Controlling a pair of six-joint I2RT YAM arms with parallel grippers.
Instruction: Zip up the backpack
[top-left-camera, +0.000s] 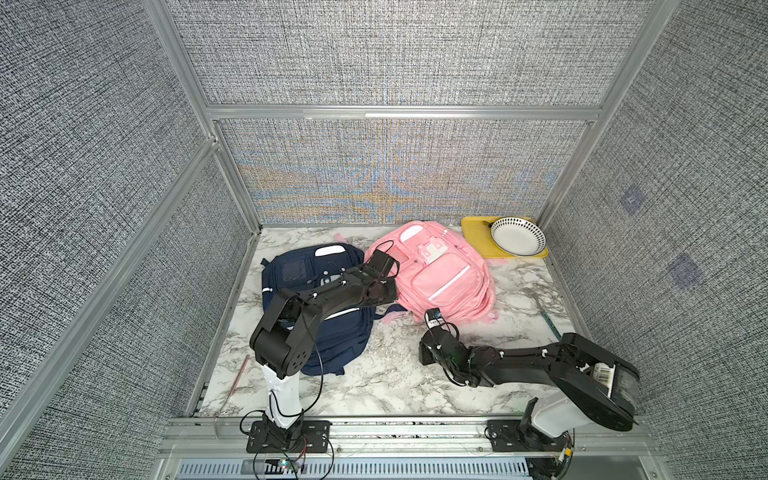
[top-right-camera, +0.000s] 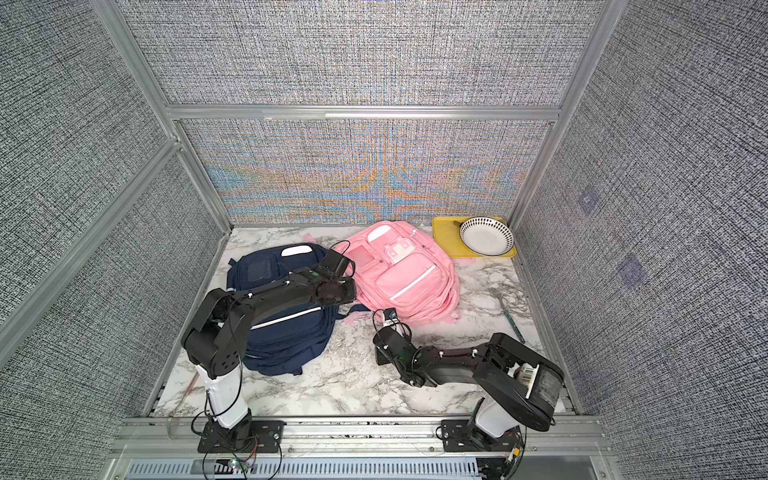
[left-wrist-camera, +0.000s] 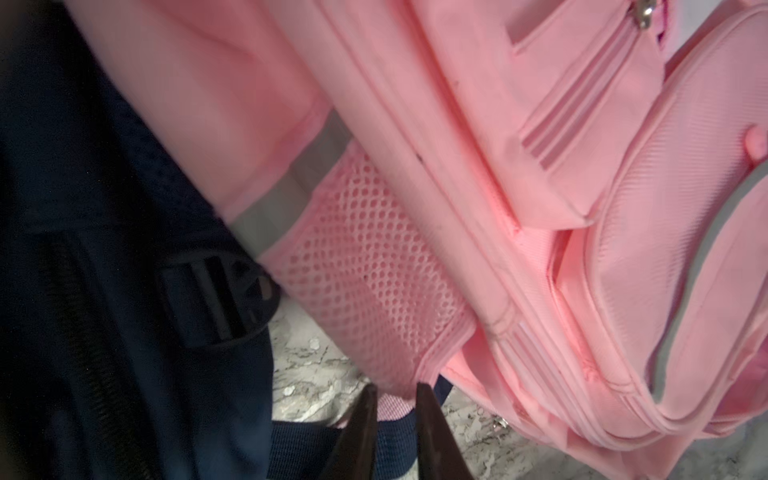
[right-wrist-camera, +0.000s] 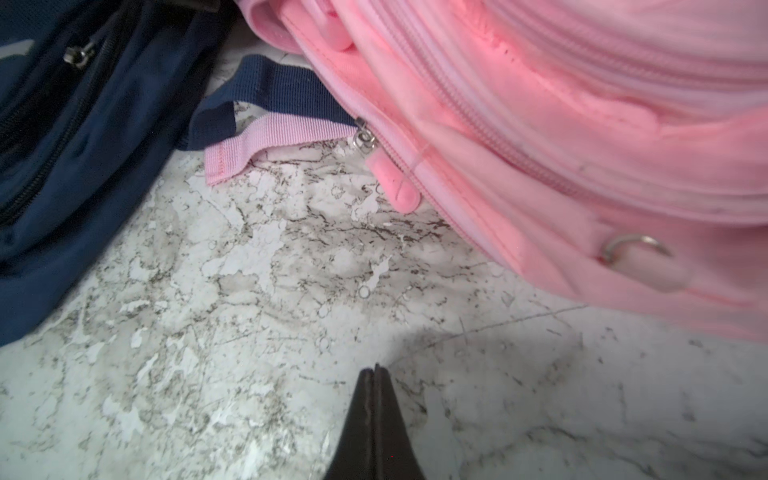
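A pink backpack (top-left-camera: 440, 280) lies at the back centre, beside a navy backpack (top-left-camera: 328, 344). Over the gap between them, my left gripper is partly open above the pink bag's mesh side pocket (left-wrist-camera: 368, 248); whether its fingers touch the mesh is unclear. My right gripper is shut with nothing visible between its fingers, over bare table in front of the pink bag. In the right wrist view a zipper pull (right-wrist-camera: 392, 180) hangs from the pink bag's edge, near navy and pink straps (right-wrist-camera: 272, 136).
A yellow board (top-left-camera: 478, 240) with a patterned plate (top-left-camera: 518, 236) sits at the back right. A green stick (top-left-camera: 550, 324) lies on the right, a thin reddish one (top-left-camera: 238, 374) at the front left. The front middle of the marble table (top-left-camera: 376, 388) is bare.
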